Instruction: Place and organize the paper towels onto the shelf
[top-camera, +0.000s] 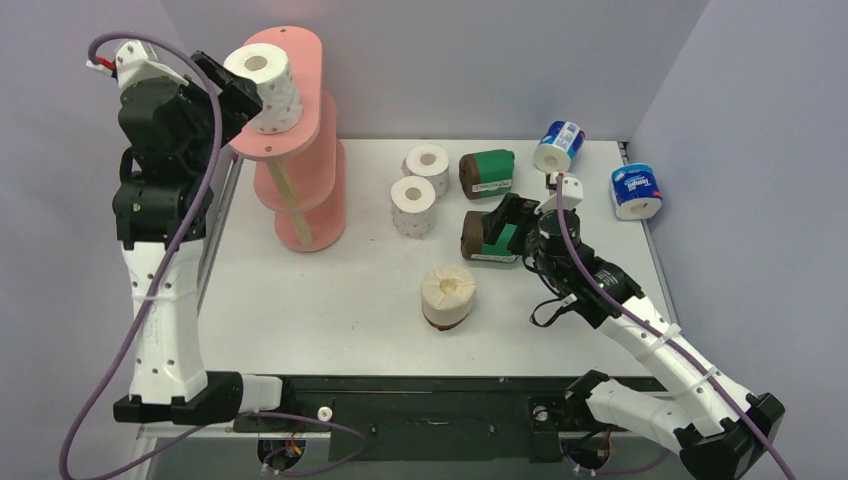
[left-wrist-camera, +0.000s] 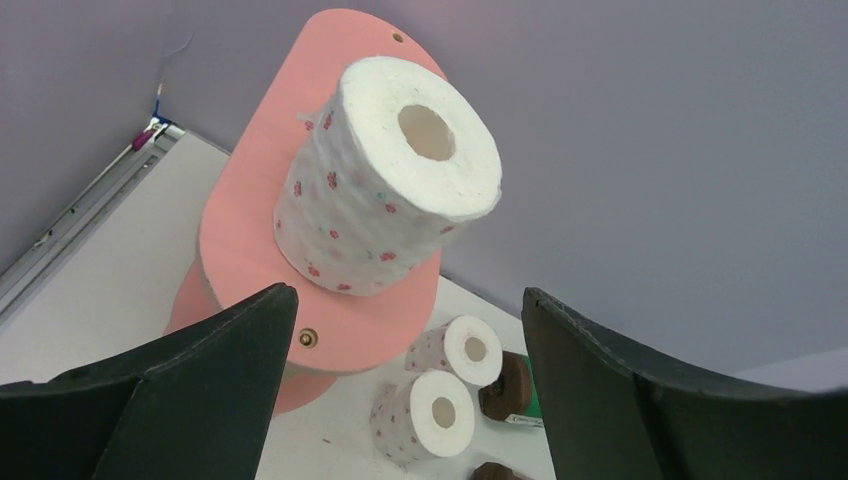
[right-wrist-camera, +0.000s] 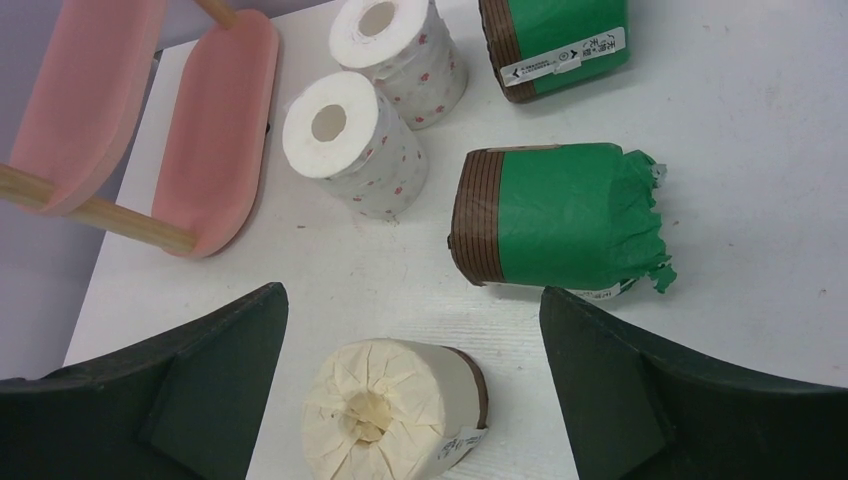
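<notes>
A white roll with small red flowers (left-wrist-camera: 350, 215) stands upright on the top tier of the pink shelf (top-camera: 308, 60). My left gripper is open and apart from it, at the shelf's left in the top view. Two similar flowered rolls, a nearer one (top-camera: 413, 208) and a farther one (top-camera: 428, 166), stand on the table. Two green-wrapped rolls, one at the back (top-camera: 490, 172) and one nearer (right-wrist-camera: 570, 215), lie on their sides. A cream-wrapped roll (right-wrist-camera: 385, 410) stands in front. My right gripper hangs open above the table, holding nothing.
Two blue-wrapped rolls (top-camera: 559, 147) sit at the table's back right. The lower shelf tiers (right-wrist-camera: 215, 130) look empty where visible. The table's front left (top-camera: 290, 320) is clear.
</notes>
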